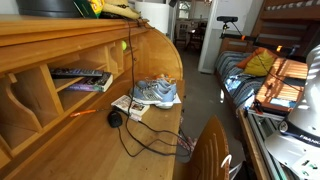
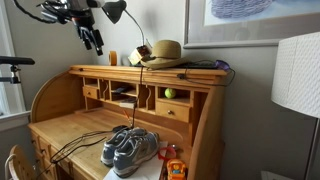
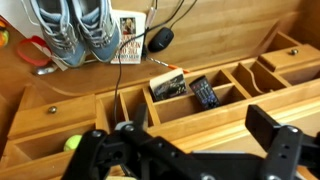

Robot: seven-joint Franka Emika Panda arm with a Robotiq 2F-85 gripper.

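High above the desk, my gripper stands open, its dark fingers (image 3: 262, 124) wide apart with nothing between them. Exterior view 2 has the gripper (image 2: 94, 43) in the air at upper left, clear of everything on the desk. A pair of grey-blue shoes (image 1: 154, 93) sits on the wooden desktop (image 1: 85, 150), partly over papers. Beside them lie a black mouse (image 1: 114, 118) and a booklet (image 1: 128, 107). An orange pen (image 1: 83, 113) rests near the cubbies, where a dark remote-like item (image 3: 204, 92) and a small picture card (image 3: 168, 84) lie.
Raised cubbies (image 2: 126, 91) line the desk's back, holding a green ball (image 2: 170, 93). On the top shelf sits a brown hat (image 2: 182, 49). Black cables (image 1: 148, 140) cross the desktop. A red-orange item (image 2: 176, 168) lies beside the shoes. The desktop's near left in exterior view 1 is bare.
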